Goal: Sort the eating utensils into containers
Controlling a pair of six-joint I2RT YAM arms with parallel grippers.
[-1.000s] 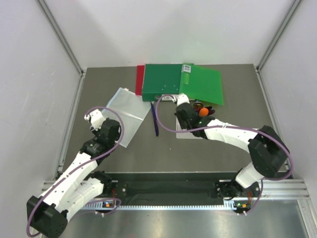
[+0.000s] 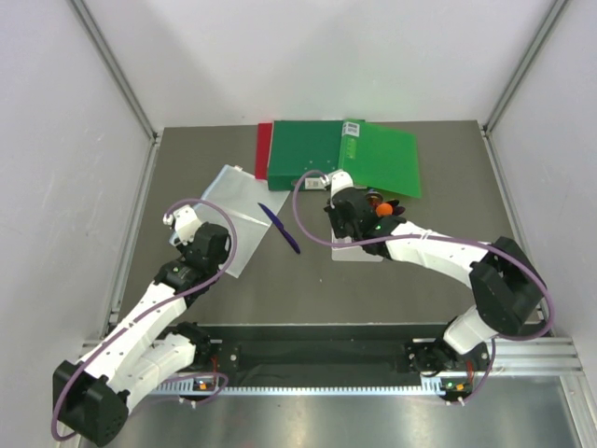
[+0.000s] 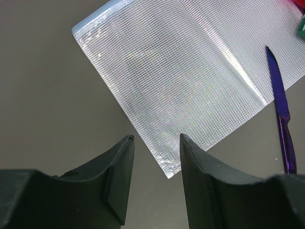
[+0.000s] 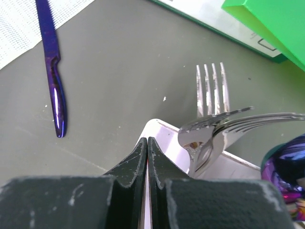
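Note:
A shiny purple-blue knife lies slantwise on the grey table between my arms; its blade tip rests on the translucent sheet in the left wrist view. Several silver forks lie bunched over a white tray, their tines reaching past its rim. Over the sheet's near corner, my left gripper is open and empty, well left of the knife. My right gripper is shut over the tray's left edge, beside the forks; nothing shows between its fingertips. In the top view the right arm hides much of the tray.
Green binders and a red folder lie along the back. A ribbed translucent sheet covers the left. Right of my right gripper are an orange object and a purple shiny one. The front middle is bare.
Since a second ago the knife has turned from nearly upright in the top view to slanting, its upper end now further left. The left arm shifted slightly; my right gripper edged left.

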